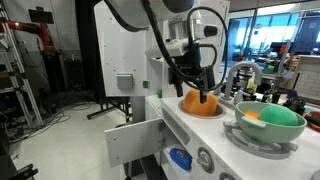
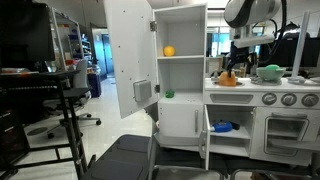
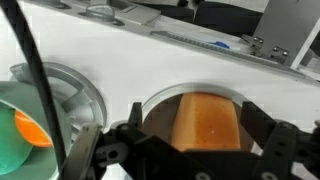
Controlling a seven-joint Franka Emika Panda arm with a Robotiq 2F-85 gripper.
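An orange object with a flat top sits in a round grey dish or basin in the white counter. In the wrist view my gripper is open above it, its dark fingers spread wide to either side. Exterior view 1 has the gripper over the orange object, partly covering it. The object also shows in exterior view 2 as an orange shape below the arm. Whether the fingers touch it, I cannot tell.
A green bowl with an orange item inside stands on the stove burner beside the dish. Below the counter, a lower cabinet door is swung open, and a blue item lies lower down. A tall cabinet door hangs open.
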